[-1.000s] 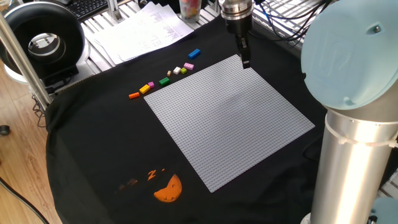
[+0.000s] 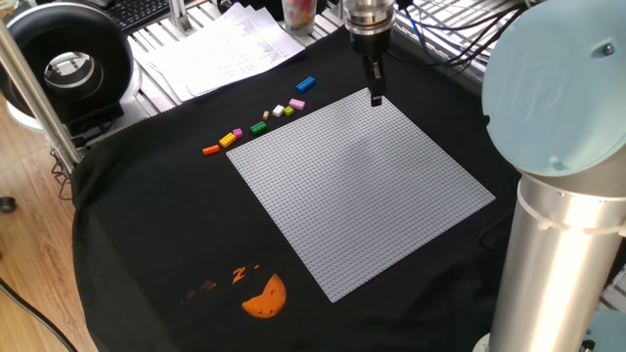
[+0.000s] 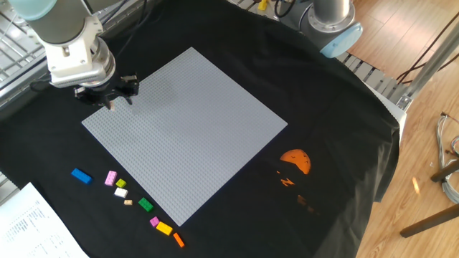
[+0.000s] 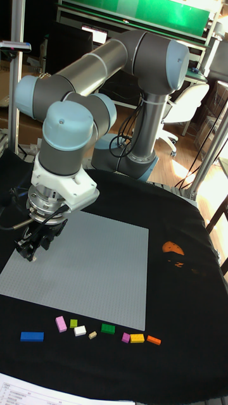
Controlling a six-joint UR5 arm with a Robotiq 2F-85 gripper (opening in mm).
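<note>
The gripper (image 3: 120, 103) hangs over the corner of the grey baseplate (image 3: 186, 136) in exterior view 2. Its two fingertips stand apart there, and no brick shows between them. Exterior view 1 has the gripper (image 2: 376, 99) edge-on at the baseplate's far corner. Loose on the black cloth beside the plate lie a blue brick (image 4: 31, 336), a pink brick (image 4: 61, 324), a lime brick (image 4: 73, 323), a white brick (image 4: 80, 331), a tan brick (image 4: 92, 335), a green brick (image 4: 107, 328), a magenta brick (image 4: 126, 337), a yellow brick (image 4: 137, 338) and an orange brick (image 4: 154, 340).
Nothing stands on the visible part of the baseplate. White papers (image 2: 220, 54) lie beyond the bricks, near a clear cup (image 2: 298, 15). An orange print (image 2: 265, 297) marks the cloth. Cables (image 2: 460, 54) run behind the gripper.
In exterior view 1 the gripper has shifted a little to the left over the last second, and the arm's blue joint a little to the right. The bricks and baseplate have stayed in place.
</note>
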